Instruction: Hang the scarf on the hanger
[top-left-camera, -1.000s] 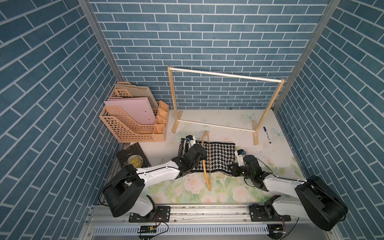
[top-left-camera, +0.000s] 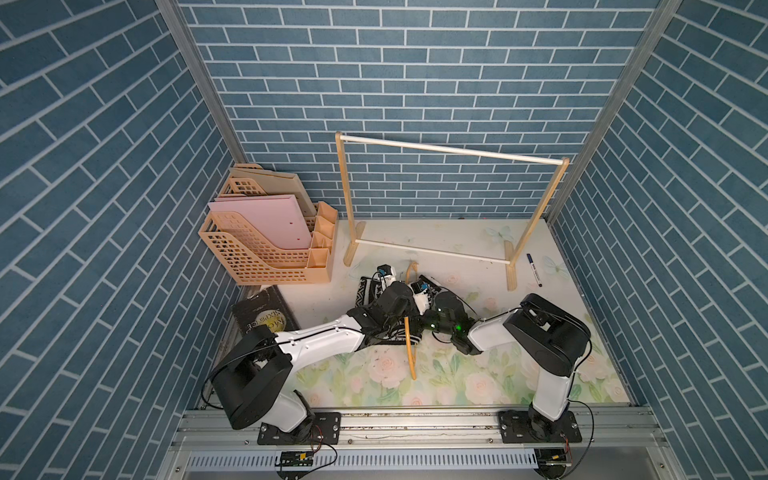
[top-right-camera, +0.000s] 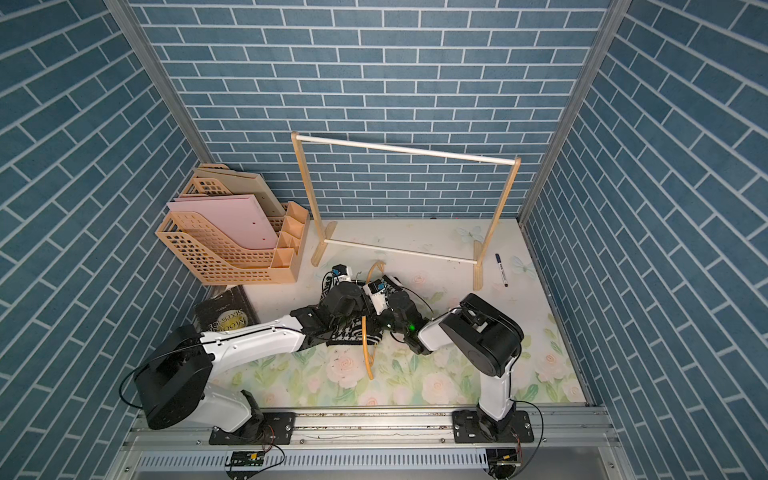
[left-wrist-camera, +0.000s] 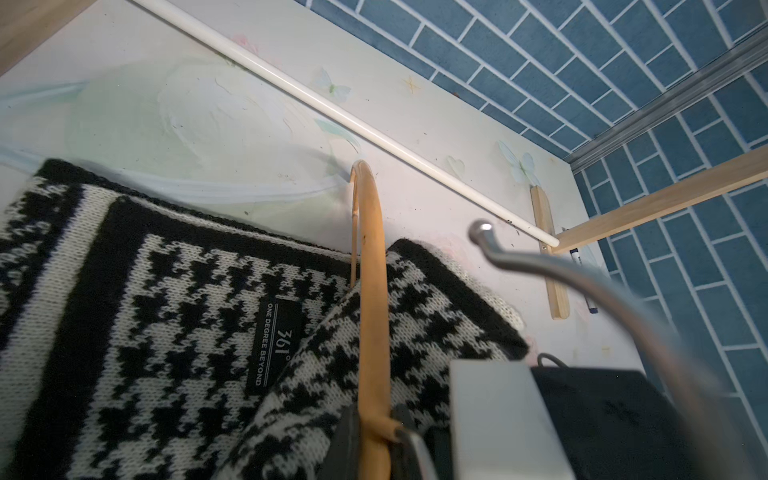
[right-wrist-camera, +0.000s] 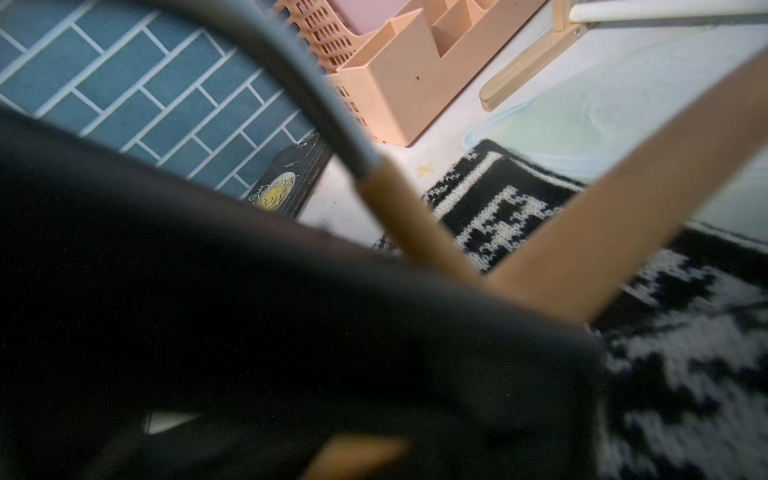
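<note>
A wooden hanger (left-wrist-camera: 370, 304) lies across the black-and-white houndstooth scarf (left-wrist-camera: 200, 320) on the table, with my left gripper shut on its middle near the metal hook (left-wrist-camera: 576, 280). The scarf's right part is folded over toward the hanger. My right gripper (top-right-camera: 374, 306) is at that fold, right beside the hanger and close against the left gripper. In the right wrist view the left gripper's dark body fills the lower left, with the right gripper's fingertips hidden.
A wooden rack with white bars (top-left-camera: 448, 149) stands at the back. A peach file organiser (top-left-camera: 272, 272) and a dark book (top-left-camera: 260, 312) are on the left. A marker (top-left-camera: 534, 270) lies right of the rack. Bare table shows at front and right.
My right gripper has moved left and up the table to the hanger, and the scarf's right part has folded over with it. The left gripper has shifted slightly with the hanger.
</note>
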